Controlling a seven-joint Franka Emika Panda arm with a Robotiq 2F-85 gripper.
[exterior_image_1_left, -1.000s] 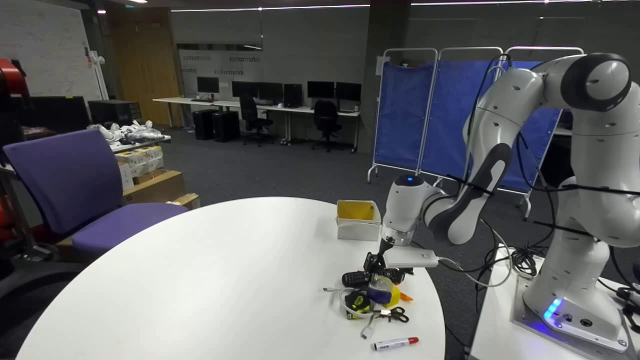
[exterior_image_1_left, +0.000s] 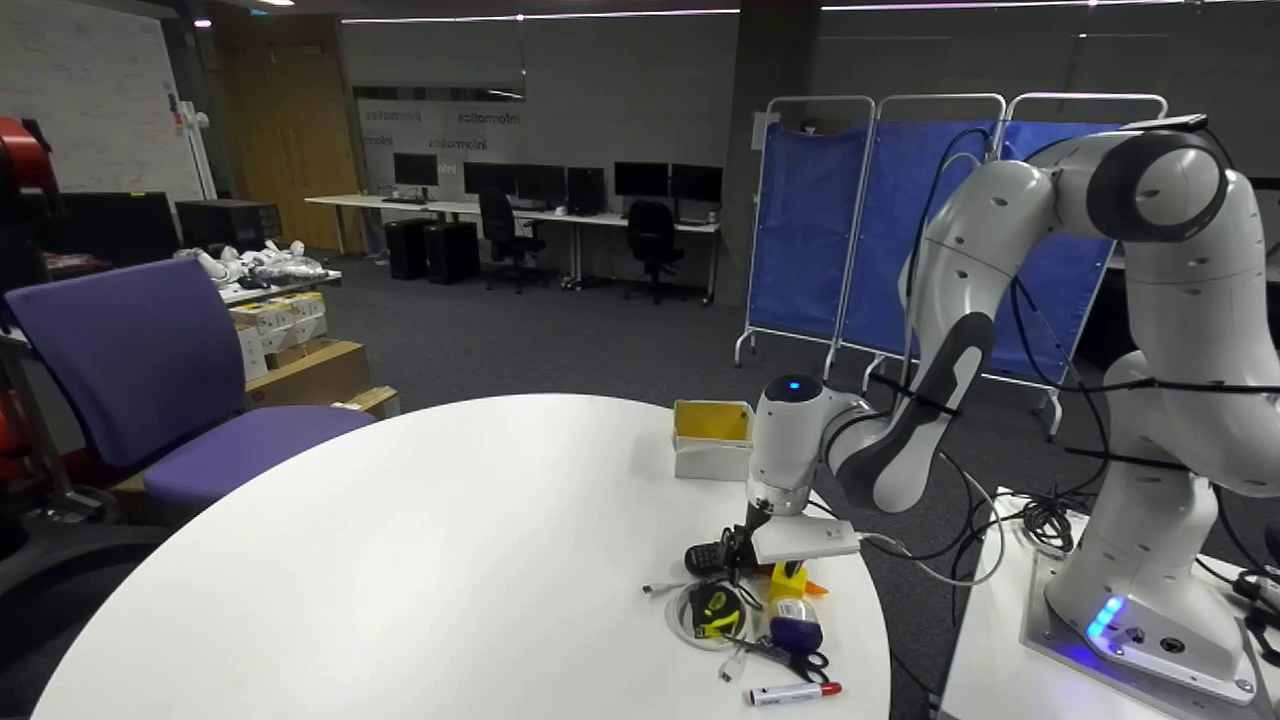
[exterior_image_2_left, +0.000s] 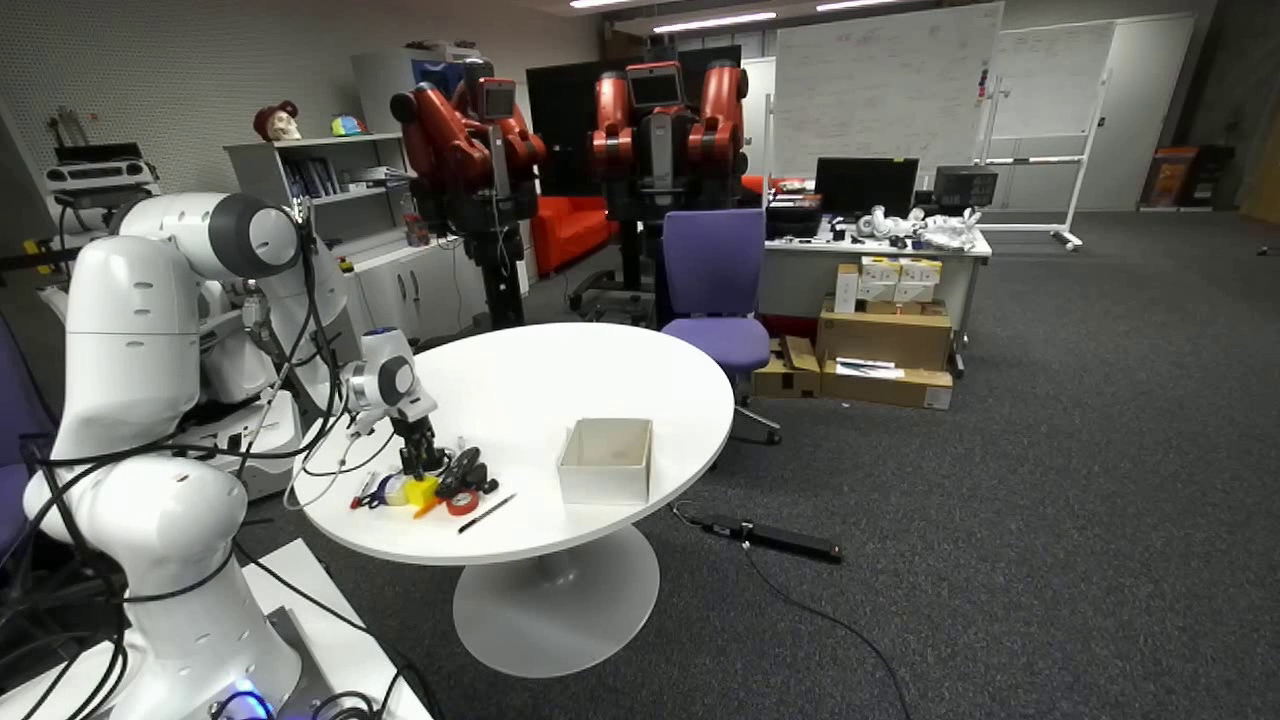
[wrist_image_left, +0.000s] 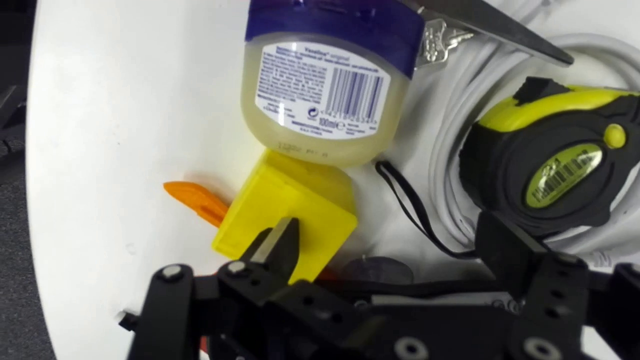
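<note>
With its fingers spread wide, my gripper is low over a cluster of small objects. One finger lies against or just over a yellow block (wrist_image_left: 282, 210); the other is beside a black and yellow tape measure (wrist_image_left: 552, 156). A Vaseline jar (wrist_image_left: 324, 84) with a dark blue lid lies on its side, touching the block. Between the fingers are a black strap (wrist_image_left: 414, 210) and a dark rounded thing I cannot name. An orange piece (wrist_image_left: 198, 201) pokes out by the block. A coiled white cable (wrist_image_left: 453, 150) runs under the tape measure.
Scissors (exterior_image_1_left: 806, 661) and a red-capped marker (exterior_image_1_left: 794, 694) lie at the near side of the cluster. An open white box (exterior_image_2_left: 606, 468) stands on the round table (exterior_image_2_left: 564, 372), away from the pile. Most of the tabletop is bare.
My arm has moved lower and slightly left in exterior view 1. The jar and scissors have shifted toward the near edge; the jar has turned, and the marker has moved slightly.
</note>
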